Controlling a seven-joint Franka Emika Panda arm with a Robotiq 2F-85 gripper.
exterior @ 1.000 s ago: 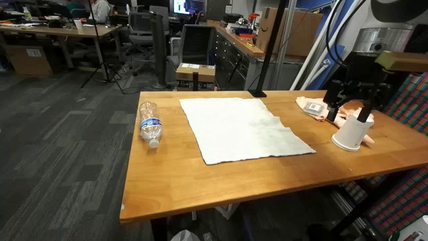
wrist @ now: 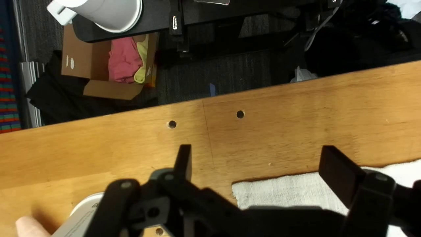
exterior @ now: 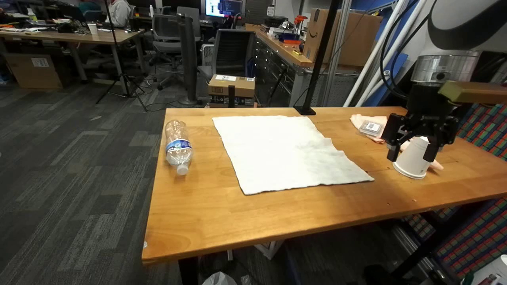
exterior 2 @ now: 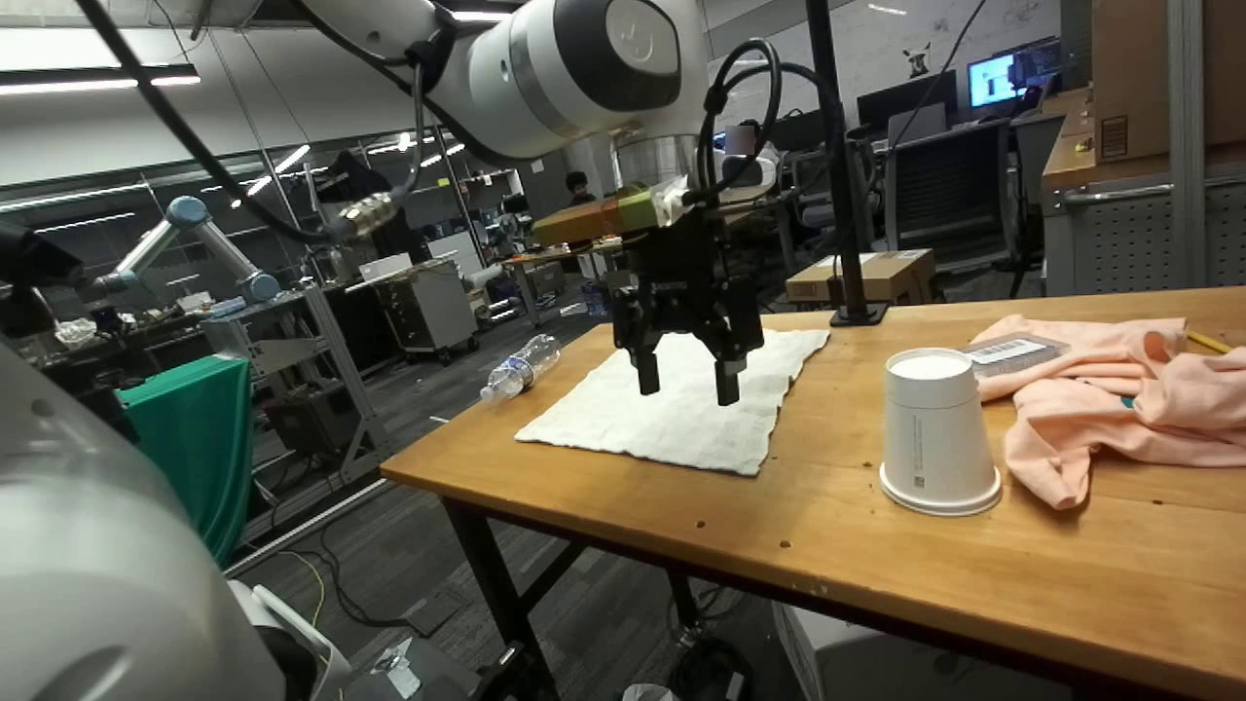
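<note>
My gripper (exterior 2: 688, 391) hangs in the air over the table with its fingers wide apart and nothing between them. In the wrist view, bare wood and a corner of the white cloth (wrist: 284, 191) lie below the open gripper. That white cloth (exterior: 280, 156) is spread flat across the middle of the table. An upside-down white paper cup (exterior 2: 934, 432) stands to one side of the gripper, apart from it. A clear plastic bottle (exterior: 178, 142) with a blue label lies on its side at the table's far end from the cup.
Crumpled peach cloth (exterior 2: 1098, 397) lies beside the cup, with a small clear package (exterior 2: 1013, 352) on it. A black post (exterior 2: 843, 175) rises from the table's edge. The wood between bottle and front edge is clear.
The arm has shifted slightly left and its fingers sit lower in exterior view 1. Cup, bottle and cloths have stayed put.
</note>
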